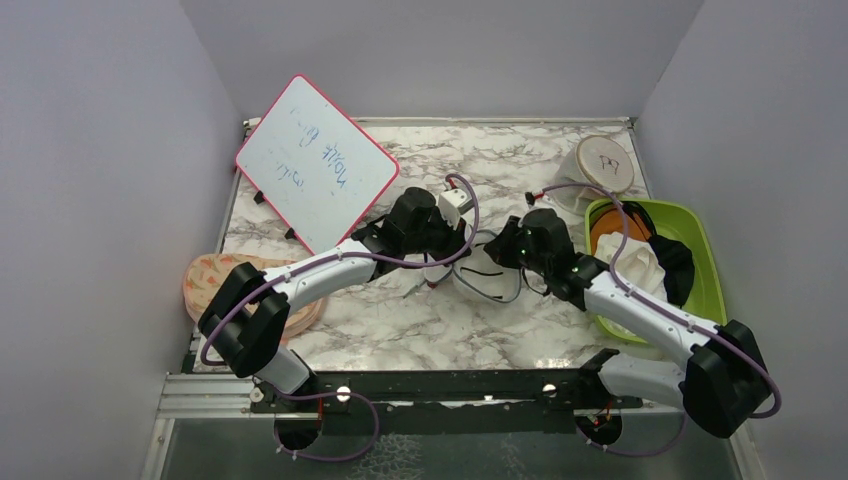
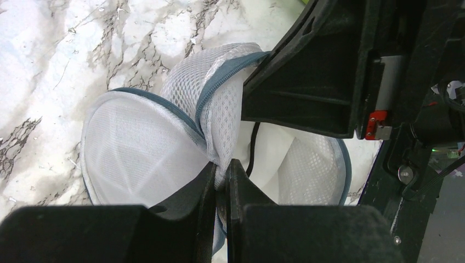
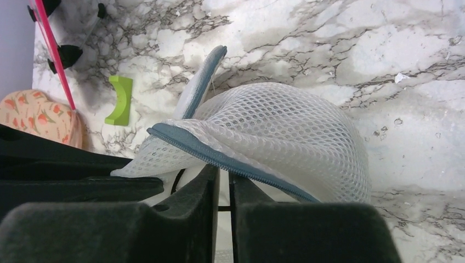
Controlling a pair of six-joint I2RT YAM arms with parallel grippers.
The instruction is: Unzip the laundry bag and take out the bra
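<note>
The white mesh laundry bag (image 1: 485, 285) lies mid-table, its grey zipper (image 3: 230, 167) parted along the flaps, with white fabric and a dark strap visible inside. In the left wrist view, my left gripper is shut on a gathered strip of the bag's mesh and zipper edge. My right gripper is at the bag's opening, its fingertips close together just under the zipper edge, with a narrow gap showing between them; whether they touch fabric is unclear.
A green bin (image 1: 700, 250) with cloths stands at right, a white canister (image 1: 600, 165) behind it. A whiteboard (image 1: 310, 150) lies back left, a patterned cloth (image 1: 210, 285) at left. A small green piece (image 3: 118, 101) lies on the marble. The back centre is clear.
</note>
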